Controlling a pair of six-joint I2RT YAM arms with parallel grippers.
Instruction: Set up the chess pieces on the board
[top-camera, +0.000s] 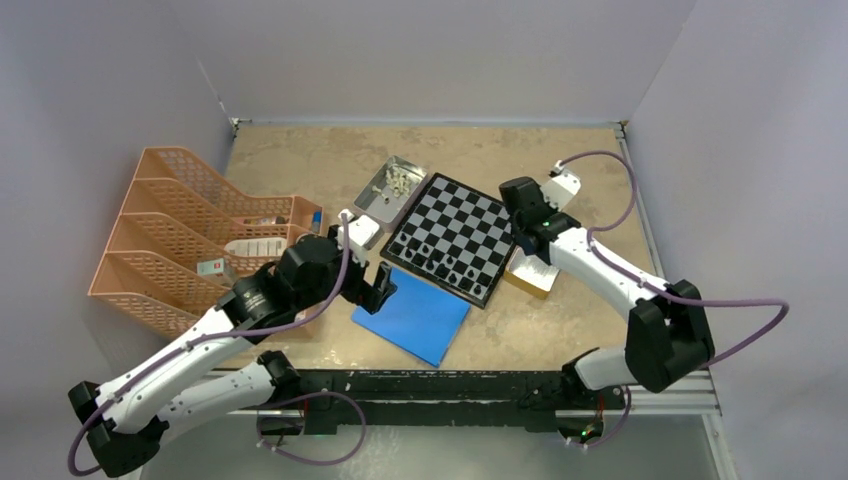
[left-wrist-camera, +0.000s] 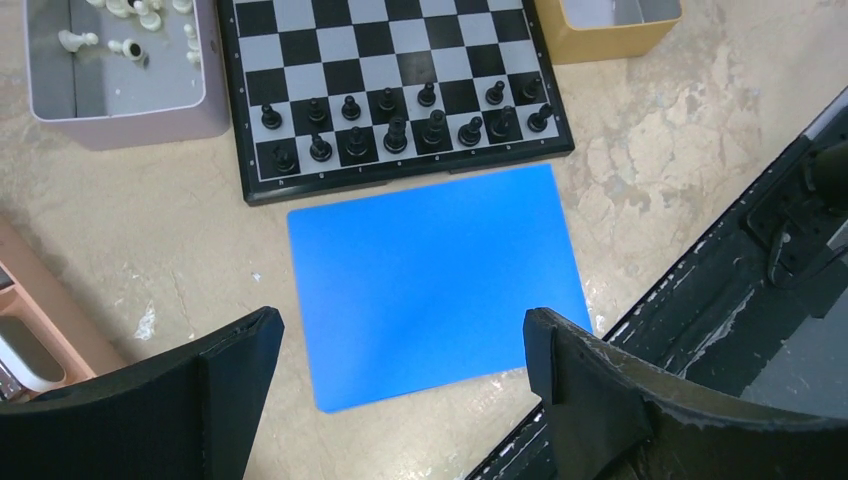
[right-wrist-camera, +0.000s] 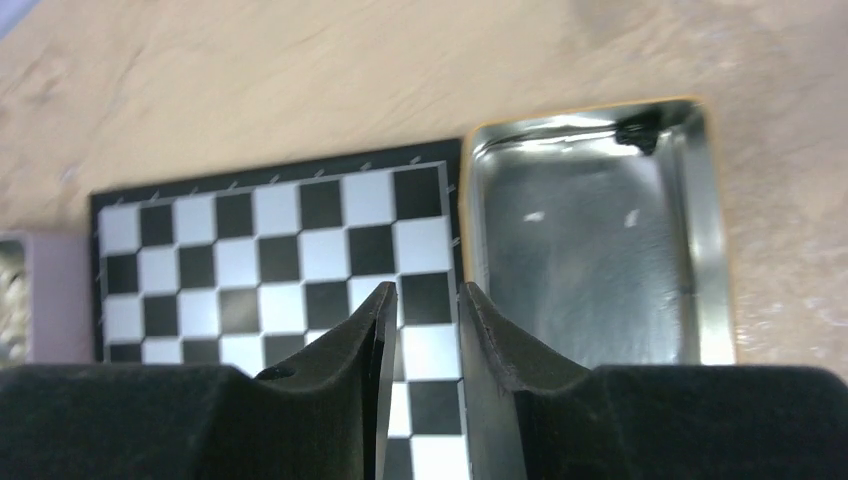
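The chessboard (top-camera: 460, 225) carries two rows of black pieces (left-wrist-camera: 395, 138) on its near side. White pieces (left-wrist-camera: 130, 50) lie in a grey tray (left-wrist-camera: 140, 125) left of the board. At the board's right, a metal tray (right-wrist-camera: 580, 250) holds a small dark piece (right-wrist-camera: 636, 132); my right gripper is over the border between board and tray, fingers a little apart with nothing visible between them. My left gripper hangs open and empty above the blue mat (left-wrist-camera: 430, 270).
An orange compartment organiser (top-camera: 160, 230) fills the left side. Bare table lies behind the board and at the right. Walls enclose the back and sides.
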